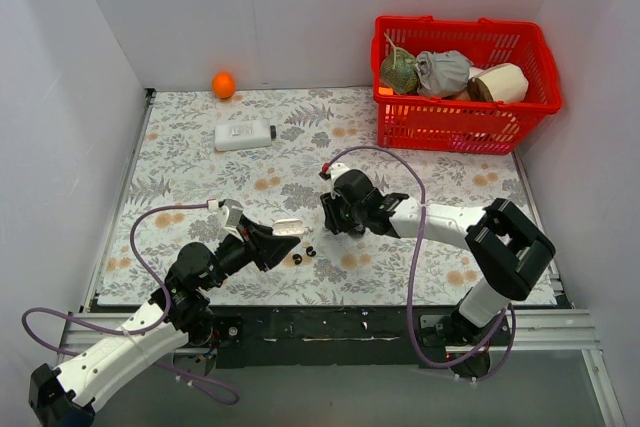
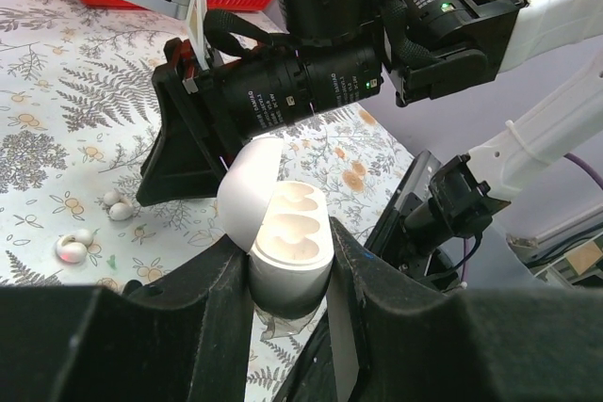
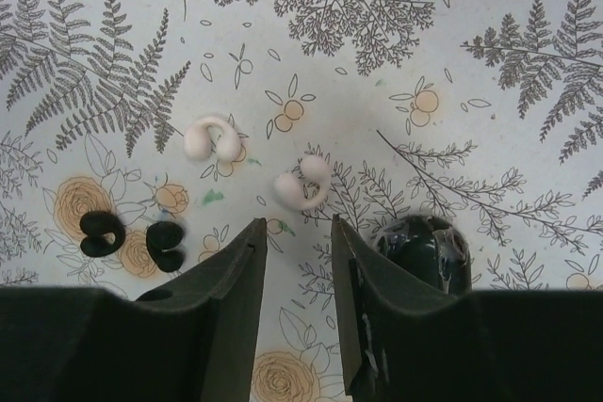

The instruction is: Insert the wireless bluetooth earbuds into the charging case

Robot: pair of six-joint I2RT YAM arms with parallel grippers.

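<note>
My left gripper is shut on the white charging case (image 2: pixel 294 223), whose lid stands open and whose wells show. In the top view the case (image 1: pixel 289 228) is held above the cloth, left of my right gripper (image 1: pixel 336 213). Two white earbuds lie loose: one earbud (image 3: pixel 304 185) sits just beyond the right fingertips, the other earbud (image 3: pixel 212 138) farther left. The right gripper is part open, nothing between its fingers. It hides both white earbuds in the top view.
Two black earbuds (image 3: pixel 102 233) (image 3: pixel 165 246) lie at the left in the right wrist view. A dark glossy case (image 3: pixel 426 249) sits close by the right finger. A red basket (image 1: pixel 465 127), white bottle (image 1: pixel 244 136) and orange (image 1: pixel 223 85) stand farther back.
</note>
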